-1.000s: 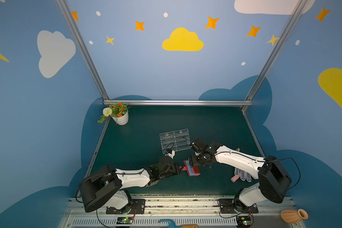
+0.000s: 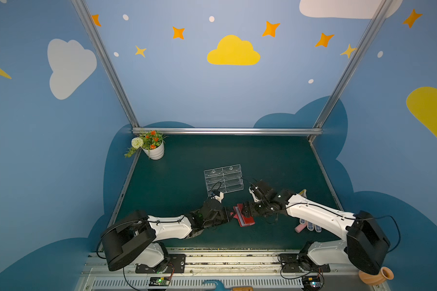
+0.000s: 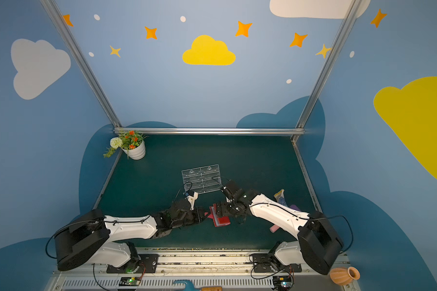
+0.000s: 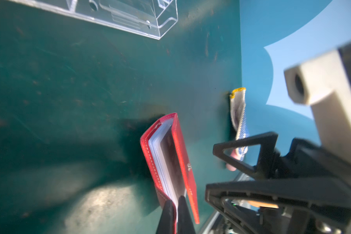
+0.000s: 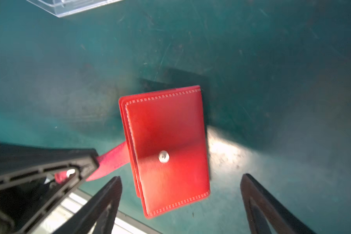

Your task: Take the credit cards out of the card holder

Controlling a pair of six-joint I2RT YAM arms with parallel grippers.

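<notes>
A red leather card holder (image 5: 167,152) lies on the green table in front of me, its side with the pale card sleeves (image 4: 163,156) facing my left wrist view and its snap-studded cover seen from above in the right wrist view. My left gripper is shut on the holder's thin red strap, which stretches leftward from it in the right wrist view. My right gripper hangs open over the holder, a finger to each side of it in that view, nothing held.
A clear acrylic rack (image 2: 223,178) lies just behind the holder. A potted plant (image 2: 154,148) stands at the back left. A glove (image 2: 310,224) and a pink object (image 2: 300,227) lie at the right. The back of the table is mostly clear.
My right arm has shifted rightward and toward the front over the holder. The holder looks less spread open than a second ago. The left arm is nearly still.
</notes>
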